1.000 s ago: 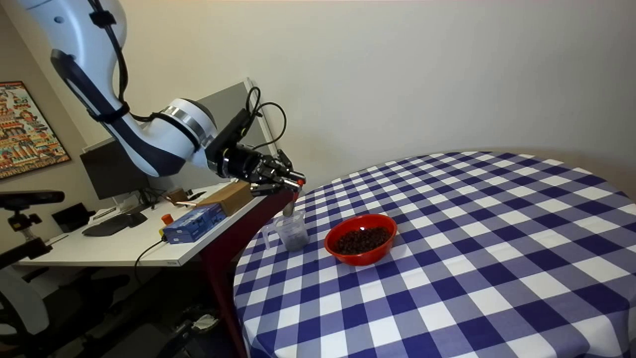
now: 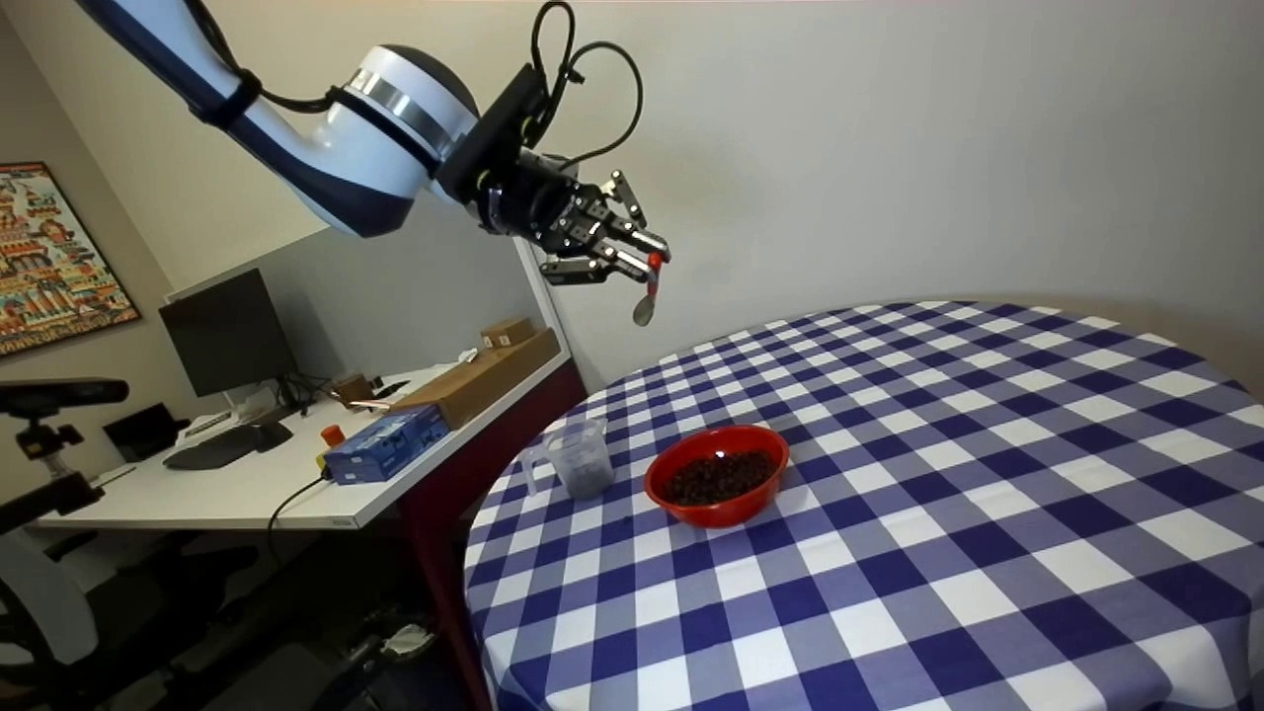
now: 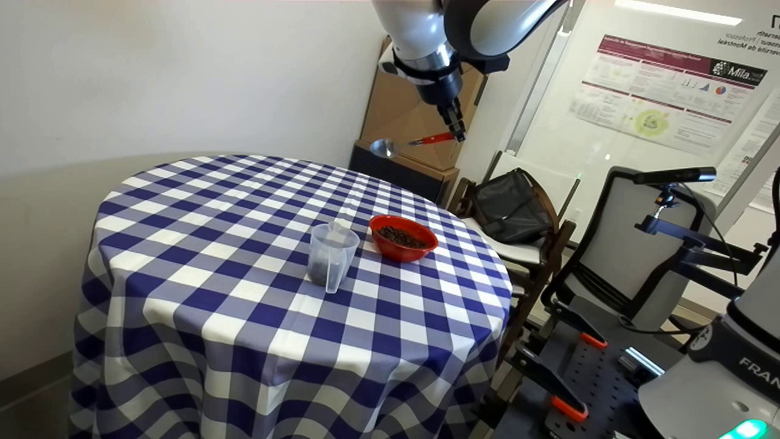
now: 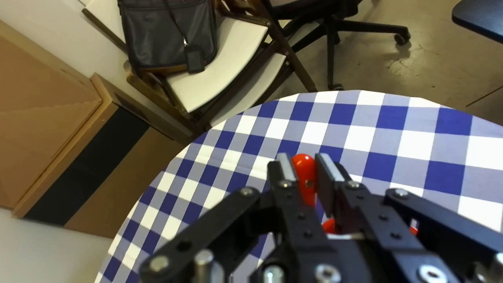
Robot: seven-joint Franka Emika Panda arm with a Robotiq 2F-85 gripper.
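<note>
High above the table, my gripper [image 2: 655,261] is shut on the red handle of a metal spoon [image 3: 384,147]. In the wrist view the rounded red handle end [image 4: 304,166] is pinched between both fingers. The spoon's bowl hangs in open air, touching nothing; whether anything lies in it cannot be made out. Below stands a red bowl [image 3: 404,252] of dark brown bits, on the checked tablecloth. Beside it is a clear plastic measuring jug [image 3: 322,255], upright, with something greyish low inside.
The blue-and-white checked table [image 2: 948,474] is otherwise bare, with wide free room beyond the bowl. A wall runs behind it. A white desk [image 2: 273,474] with boxes and a monitor stands to the left in exterior view 1.
My arm has risen and moved right in exterior view 1. The spoon, which was at the jug's rim, now hangs well above the table. Jug and bowl have stayed put.
</note>
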